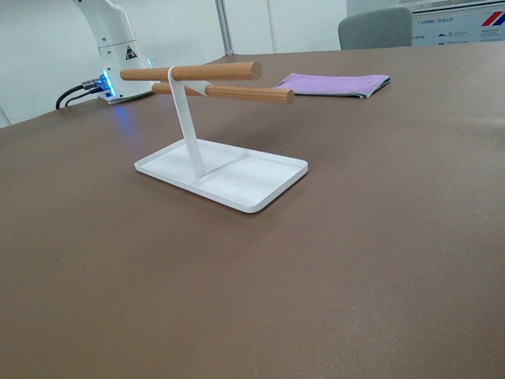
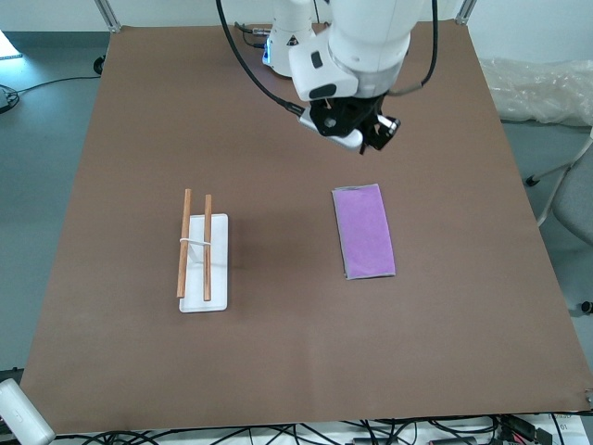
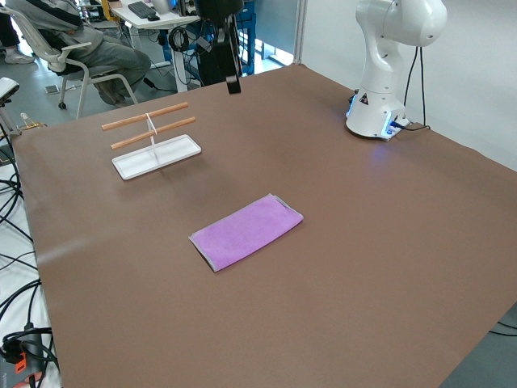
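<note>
A purple cloth (image 2: 363,232) with a grey edge lies flat and folded on the brown table, also seen in the top view (image 1: 335,84) and right view (image 3: 245,230). Left of it in the left view stands a white rack with two wooden bars on a white tray (image 2: 218,292). My gripper (image 2: 371,137) hangs behind and above the cloth in the left view; in the right view it is a dark shape at the top. Whether it is open or shut is unclear.
The brown table (image 2: 306,362) is otherwise bare, with free room around both objects. Cables and equipment line the near edge in the left view. Chairs stand beside the table; a seated person shows in the right view.
</note>
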